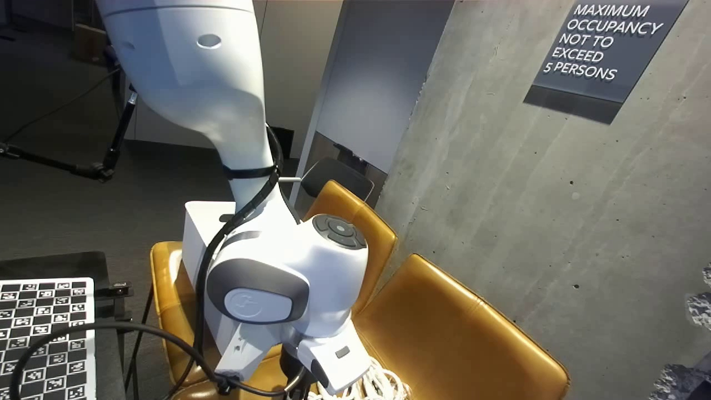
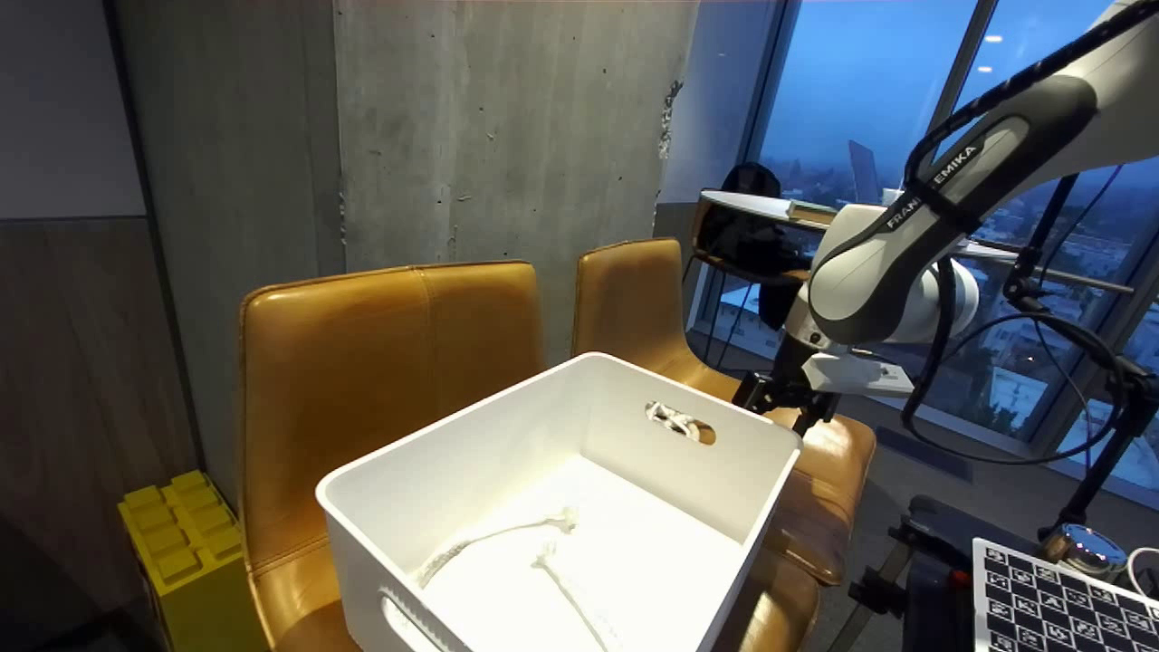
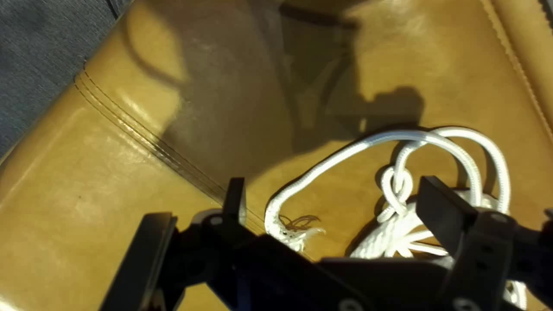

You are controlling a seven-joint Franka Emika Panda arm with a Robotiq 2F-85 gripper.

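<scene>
White braided rope lies coiled on a tan leather chair seat. Its frayed end and a loop show between the fingers in the wrist view, while the rest of the coil is partly behind the right finger. Over the rope my gripper stands open, its fingers wide apart and gripping nothing. In the second exterior view the gripper is low, behind the far wall of the white bin. Two pieces of cord lie on the bin's floor.
Chair backs rise beside the bin, with a concrete wall behind. A black cable loops off the arm toward a checkered board. A yellow block-shaped box stands on the left.
</scene>
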